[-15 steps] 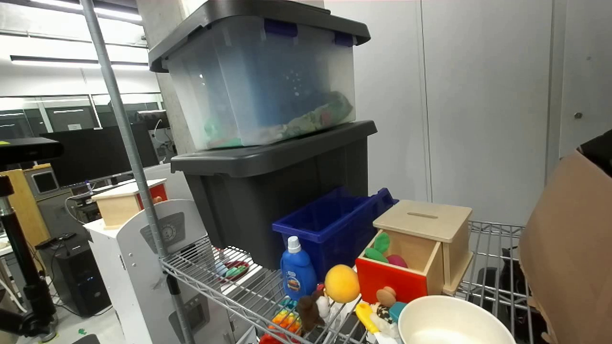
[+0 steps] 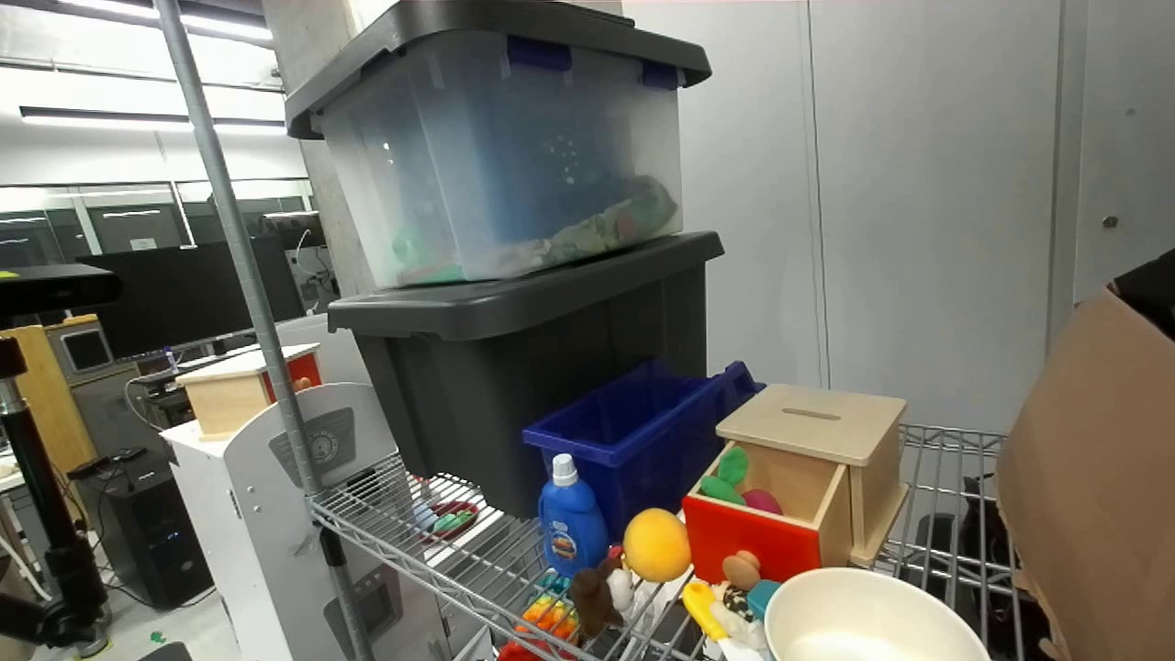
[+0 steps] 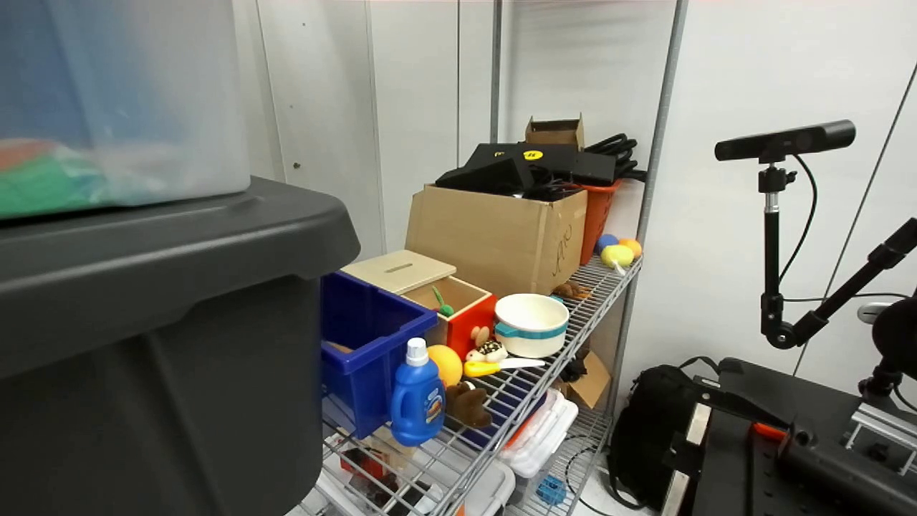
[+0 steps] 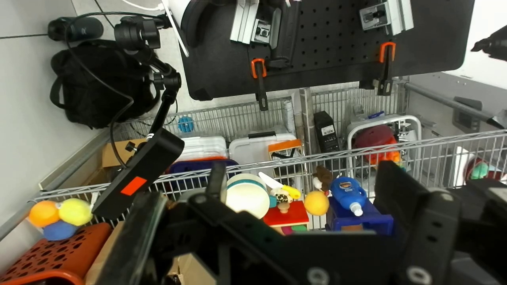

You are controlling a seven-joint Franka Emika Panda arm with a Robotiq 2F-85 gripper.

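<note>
In the wrist view my gripper stands open above the wire shelf, its dark fingers (image 4: 392, 183) wide apart with nothing held between them. It shows in neither exterior view. Below, between the fingers as seen there, are a blue detergent bottle (image 4: 347, 190), an orange ball (image 4: 316, 203), a brown plush toy (image 4: 323, 177) and a yellow-handled toy knife (image 4: 291, 192). A small wooden box has its red-fronted drawer (image 2: 749, 538) pulled out, with a green and a magenta toy inside. The white pot (image 3: 531, 313) sits beside the drawer. Behind the bottle is a blue bin (image 2: 633, 441).
Stacked storage boxes (image 2: 529, 364) block one end of the shelf. A cardboard box (image 3: 490, 236) and an orange basket (image 3: 597, 219) fill the other. A camera on a stand (image 3: 786, 142) and a black table (image 4: 328, 71) are opposite the shelf.
</note>
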